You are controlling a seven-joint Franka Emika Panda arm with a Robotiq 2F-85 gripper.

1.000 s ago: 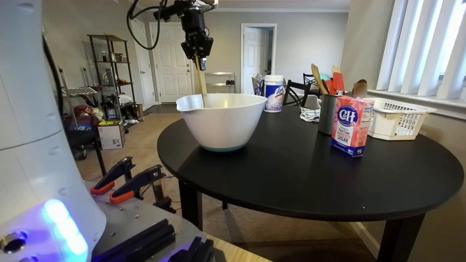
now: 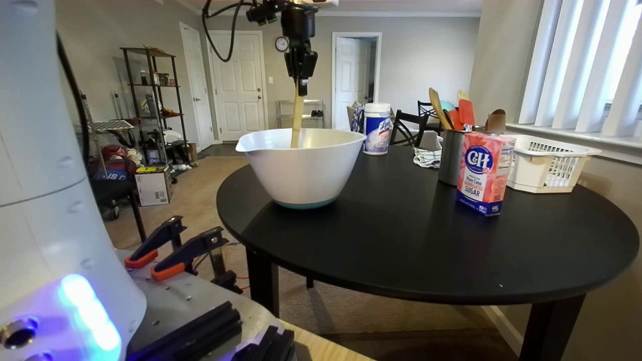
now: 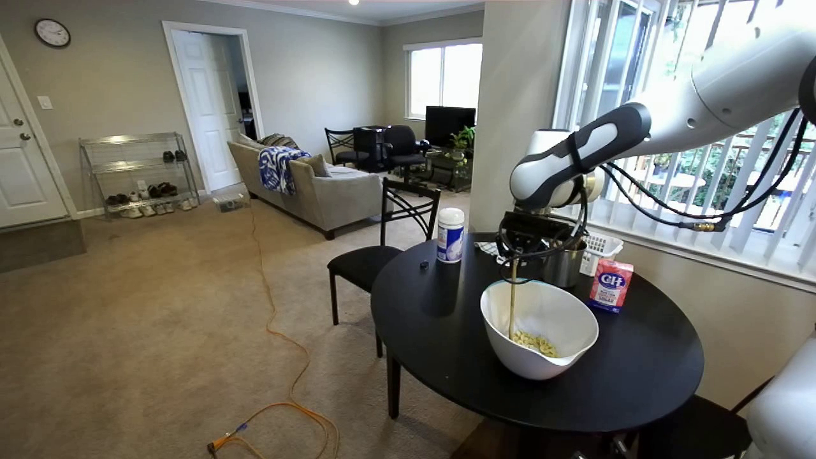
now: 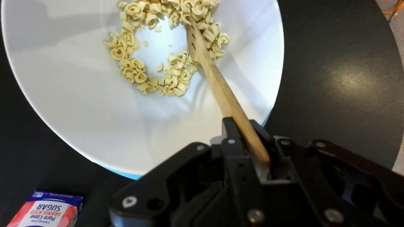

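Shut on a wooden slotted spoon (image 4: 223, 89), my gripper hangs over the near rim of a big white mixing bowl (image 4: 91, 125). The spoon slants down into the bowl, its slotted head among small curled pasta pieces (image 4: 176, 73). These pieces form a rough ring on the bottom, with a bare patch in the middle. In exterior view 1 the bowl (image 2: 304, 168) stands upright on the black table, and its wall hides the spoon's lower end. Exterior view 2 shows the spoon (image 3: 512, 298) nearly vertical, with pasta (image 3: 535, 343) at the bottom.
A sugar carton (image 2: 481, 174), a metal utensil holder (image 2: 451, 157) and a white basket (image 2: 544, 162) stand to the right on the black table (image 2: 391, 252). Behind the bowl is a wipes canister (image 2: 377, 129). Bare tabletop lies between bowl and carton.
In exterior view 1 my gripper and the spoon's upper end have moved right, and the spoon now leans the other way. The bowl has turned or shifted slightly left.
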